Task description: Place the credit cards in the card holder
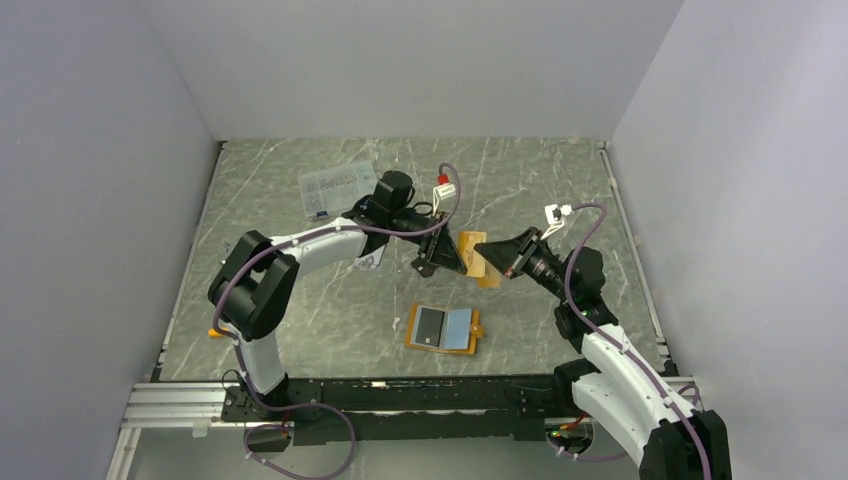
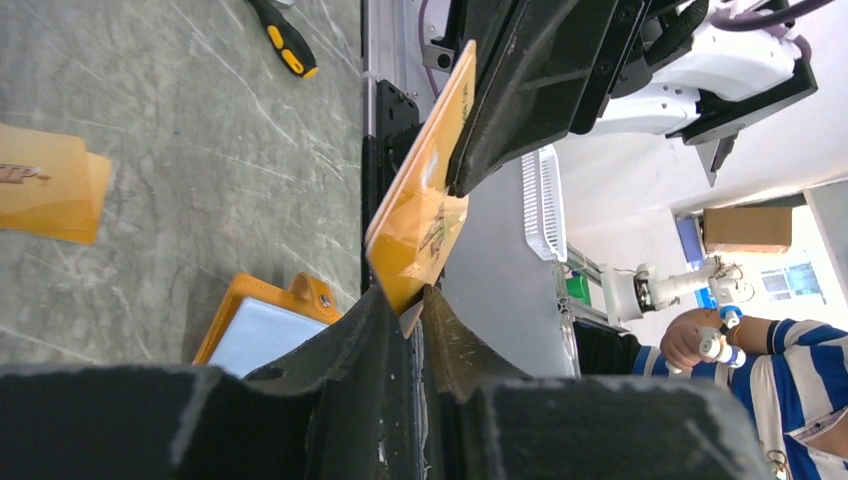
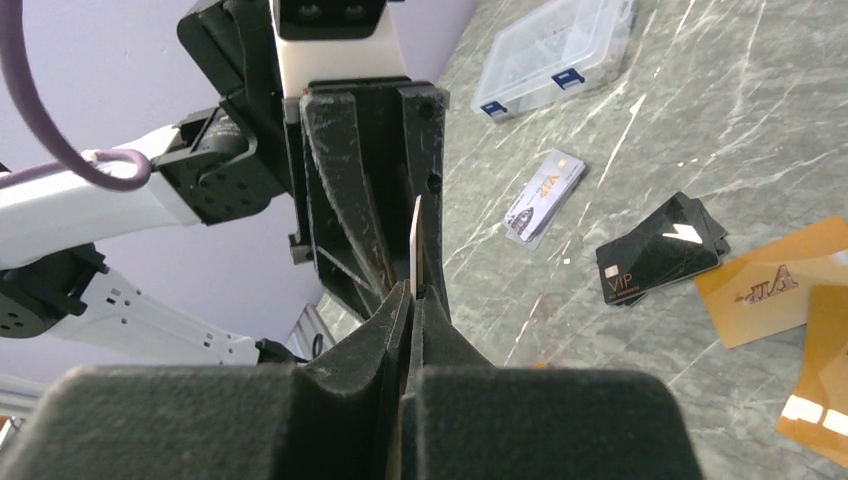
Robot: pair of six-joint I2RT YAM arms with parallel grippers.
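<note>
An orange card (image 2: 425, 230) stands between my two grippers, above the table. My right gripper is shut on it; the card appears edge-on as a thin strip at its fingertips. Around the card's near end, my left gripper has its fingers a little apart, with a gap between them. Below lies the open card holder (image 1: 443, 330), orange with grey and pale blue inside. More orange cards (image 3: 775, 285) lie on the table beside a stack of black cards (image 3: 660, 255). Light grey cards (image 3: 546, 196) lie farther off.
A clear plastic box (image 1: 337, 189) sits at the back left. A black and yellow screwdriver handle (image 2: 286, 40) lies at the table's edge. The table's right side around the right arm is mostly clear.
</note>
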